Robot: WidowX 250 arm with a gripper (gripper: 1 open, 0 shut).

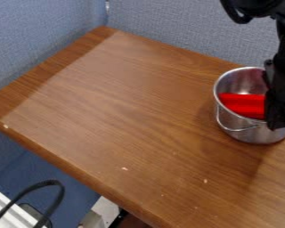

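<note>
A steel pot [234, 126] with a wire handle stands at the right side of the wooden table. A red object [242, 104] lies inside it. My black gripper [277, 106] is at the pot's right rim, partly cut off by the frame edge; whether it holds anything is hidden.
The left and middle of the table [109, 116] are clear. Padded blue-grey walls border the back and left. A black cable and white items lie beyond the table's lower-left edge.
</note>
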